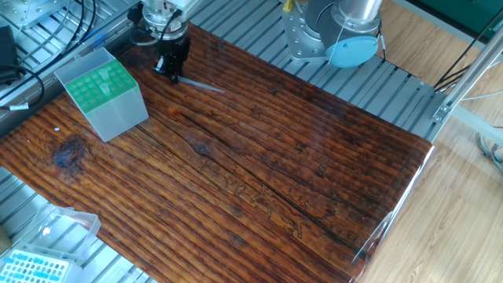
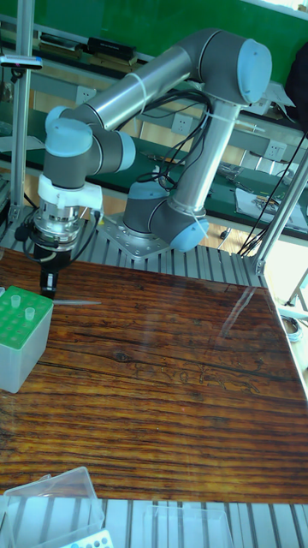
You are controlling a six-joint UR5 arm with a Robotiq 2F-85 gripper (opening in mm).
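Note:
My black gripper point(image 1: 174, 77) is low over the wooden board near its back left edge, pointing down. A thin, pale, tapered pipette tip point(image 1: 203, 84) extends from beside the fingers toward the right, close to the board. In exterior view 3 the same pipette tip point(image 2: 78, 302) looks nearly level, its wide end by the gripper point(image 2: 50, 290). Whether the fingers grip that end cannot be told; they are dark and small here. To the left stands a clear tip box point(image 1: 118, 116) with a green perforated top point(image 1: 100, 87), from which a couple of pale tips rise.
A clear lid point(image 1: 69, 228) and a white rack with blue spots point(image 1: 35, 267) lie off the board at the front left. Most of the wooden board point(image 1: 275, 157) is bare. The tip box is close to the gripper's left.

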